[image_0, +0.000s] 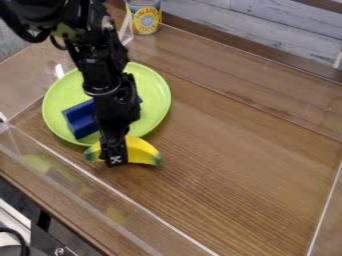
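My black gripper (112, 150) reaches down from the top left over a green plate (152, 94), its fingertips at a yellow banana (142, 151) on the near rim of the plate and the wooden table. Whether the fingers close on the banana I cannot tell. A blue block (80, 119) sits in the plate, partly hidden behind the gripper.
A can (144, 17) stands at the back near the pale wall. The wooden table (247, 150) is clear to the right. Its near edge runs along the lower left.
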